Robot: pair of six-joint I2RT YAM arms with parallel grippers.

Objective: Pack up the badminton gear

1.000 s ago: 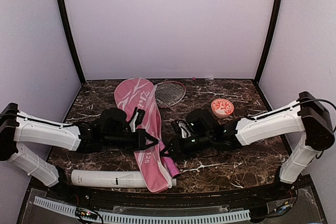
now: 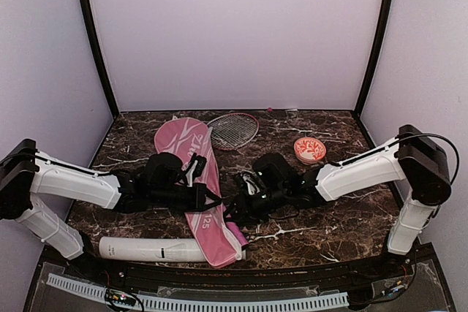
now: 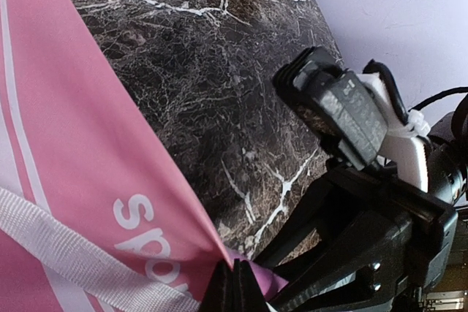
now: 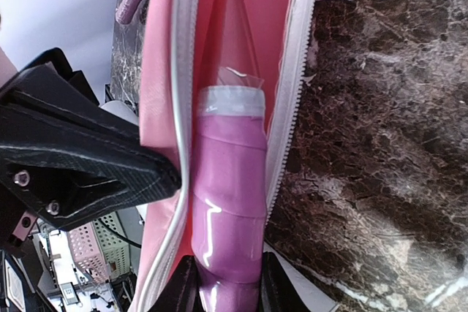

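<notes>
A pink racket bag (image 2: 196, 138) with white lettering lies lengthwise at the middle left, its near end across a white tube (image 2: 150, 250). My left gripper (image 2: 218, 201) is shut on the bag's edge, seen pinched at the fingertips in the left wrist view. A racket's purple handle (image 4: 230, 188) lies along the bag's unzipped opening, with its pink shaft running into the bag. My right gripper is shut on this handle, close beside the left one. The racket's head is hidden in the bag. Another racket (image 2: 234, 131) lies partly behind the bag's far end.
A red-and-white bowl (image 2: 310, 150) stands at the right. A small pink-and-white item (image 2: 270, 109) lies at the back edge. Dark marble tabletop (image 2: 329, 235) is bare at the front right. Both arms work very close together.
The bag's far end has shifted left from a second ago. Since about a second ago, the right gripper has moved slightly left.
</notes>
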